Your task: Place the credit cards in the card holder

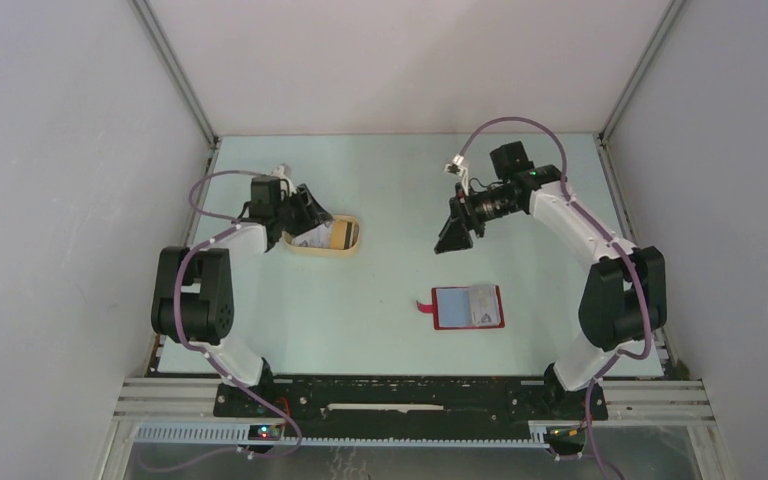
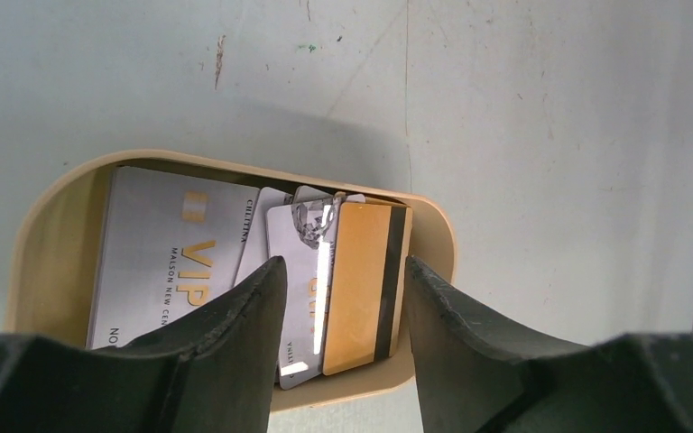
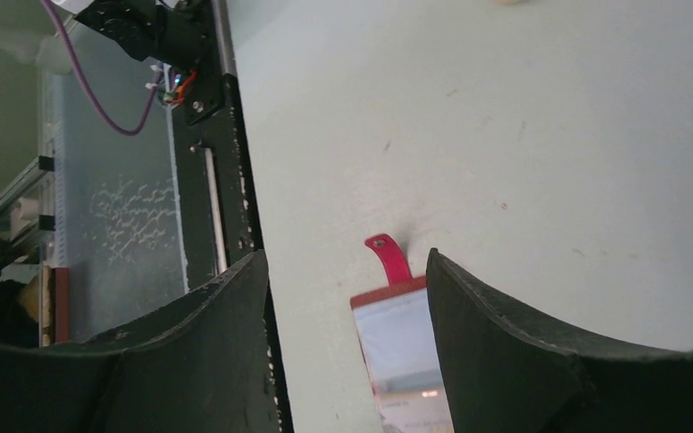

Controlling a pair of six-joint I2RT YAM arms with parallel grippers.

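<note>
A tan tray (image 2: 435, 225) holds several cards: a large silver VIP card (image 2: 162, 244) at left, a white card (image 2: 298, 307) and a gold card with a black stripe (image 2: 356, 289) at right. My left gripper is open over the tray, its fingertips framing the white and gold cards. The card holder (image 1: 450, 306), red-edged with a red tab, lies open at the front right of the table. My right gripper (image 1: 454, 228) stands open above the table behind the holder, nothing between its fingers.
The middle of the table (image 1: 388, 260) is clear. Both arms occupy the side edges, with purple cables looping over them. A dark rail runs along the front edge.
</note>
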